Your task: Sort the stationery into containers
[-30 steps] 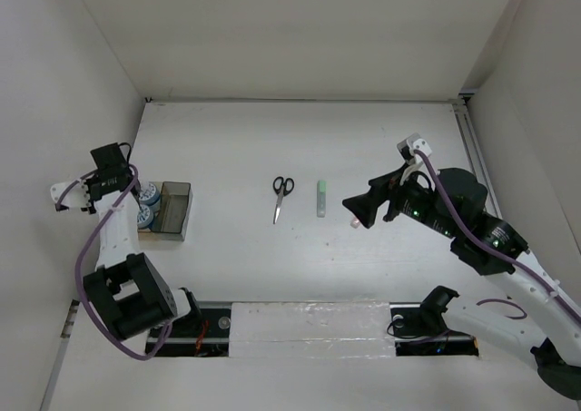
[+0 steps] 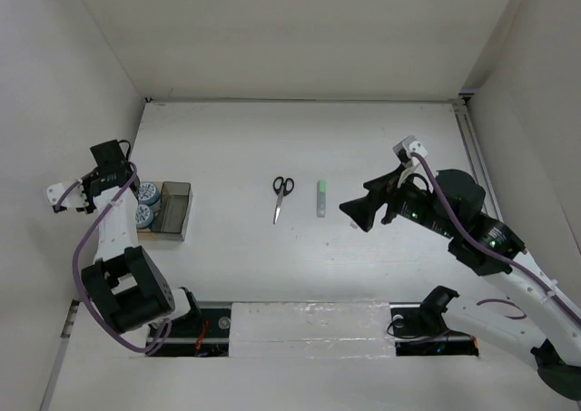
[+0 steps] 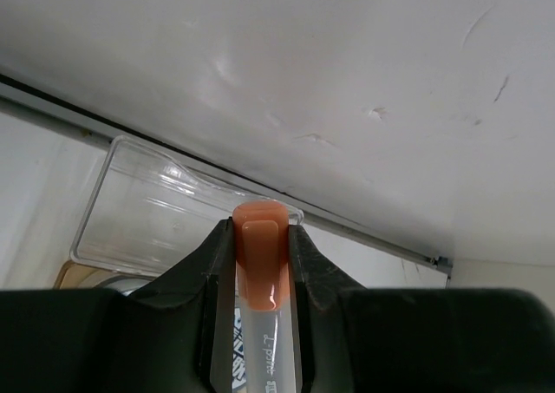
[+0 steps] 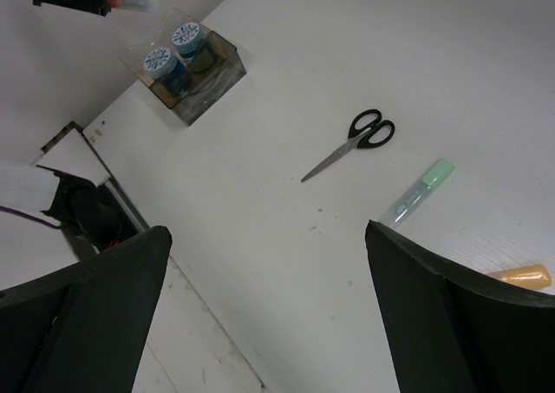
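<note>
In the left wrist view, my left gripper is shut on an orange-capped marker (image 3: 264, 267) with a clear barrel. The right wrist view shows this marker held out sideways above a clear bin beside the divided box (image 4: 198, 107). Scissors (image 2: 281, 191) with black handles lie on the table's middle, a green-capped marker (image 2: 321, 198) to their right. My right gripper is open above the table with nothing between its fingers. A yellow-orange marker (image 4: 525, 277) is partly covered by its right finger.
Two blue-lidded jars (image 2: 148, 193) fill the left side of the divided box; its right compartment looks empty. A clear bin (image 3: 147, 206) stands against the left wall. Free table surrounds the scissors and green marker.
My left arm shifted slightly left. The right gripper crept a little left and toward the front, covering more of the yellow-orange marker below it. Scissors and green marker stayed put.
</note>
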